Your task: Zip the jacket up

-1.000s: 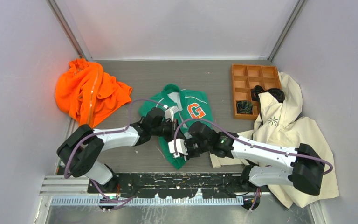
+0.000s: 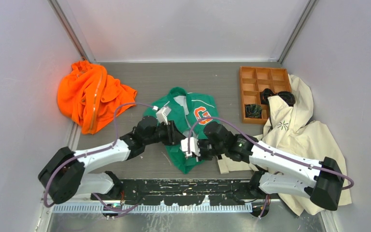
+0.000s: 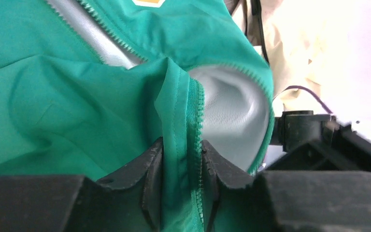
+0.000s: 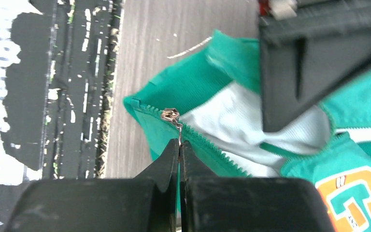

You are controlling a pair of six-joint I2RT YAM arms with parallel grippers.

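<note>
The green jacket (image 2: 183, 164) lies open in the middle, its white lining showing between the zipper edges. My left gripper (image 2: 173, 135) is over its middle; in the left wrist view a zippered fabric edge (image 3: 176, 106) stands between the fingers, which look part open. My right gripper (image 2: 193, 147) is beside it; in the right wrist view it (image 4: 180, 147) is shut on the small metal zipper pull, with the slider (image 4: 170, 115) on the zipper tape just beyond the fingertips. The left gripper's dark body fills the upper right of that view.
An orange garment (image 2: 96, 101) lies at the left, a wooden compartment box (image 2: 249, 72) with dark coils at the back right, and a cream garment (image 2: 309, 150) along the right. Grey table shows behind the jacket.
My left arm has moved left, its gripper slightly so. My right gripper has shifted a little up and right in the top view.
</note>
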